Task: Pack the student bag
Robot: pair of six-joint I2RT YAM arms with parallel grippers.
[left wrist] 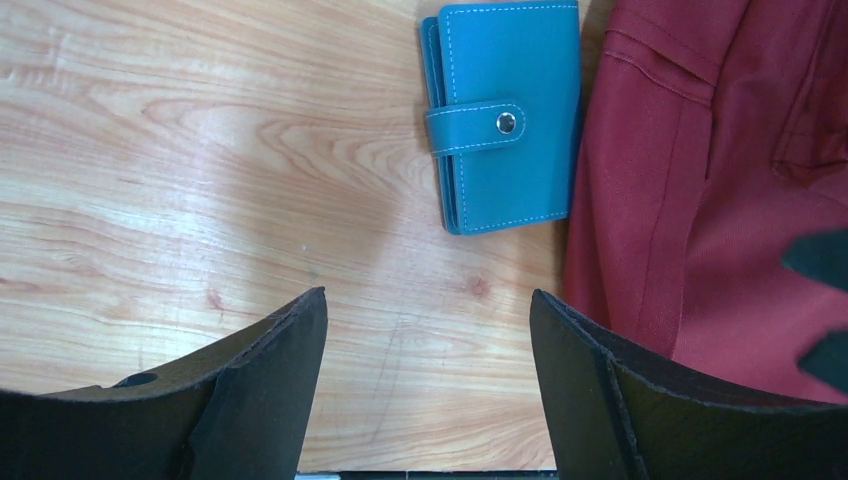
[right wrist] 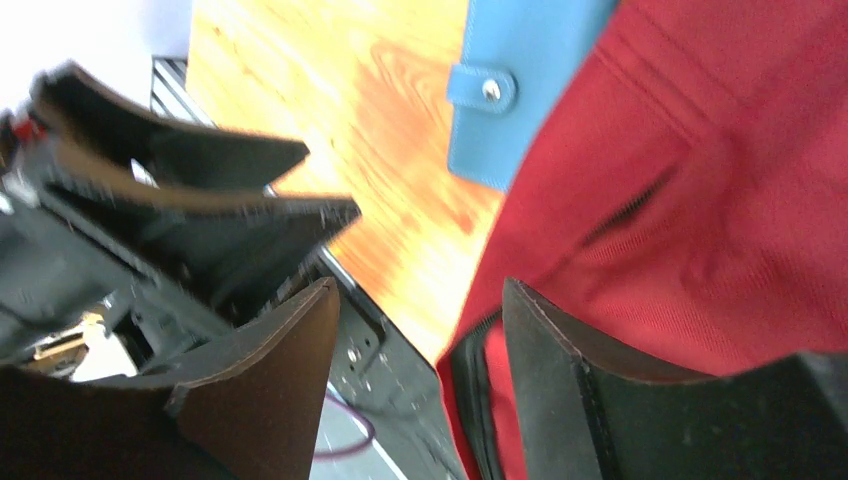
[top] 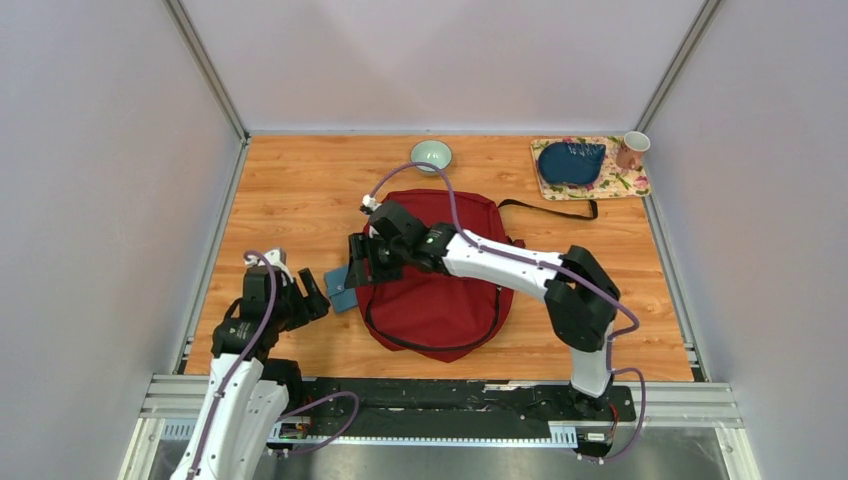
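Observation:
A red backpack (top: 430, 315) lies on the wooden table. Just left of it is a blue snap-strap booklet, also seen in the right wrist view (right wrist: 510, 120). My open left gripper (top: 312, 290) is left of and below the booklet, its fingers empty. My open right gripper (top: 365, 260) hovers over the bag's left part, close to the booklet, with nothing between its fingers.
A pale green bowl (top: 431, 153) stands at the back. A floral tray (top: 630, 185) at the back right holds a dark blue pouch (top: 568, 162) and a cup (top: 633, 148). The back-left table area is clear.

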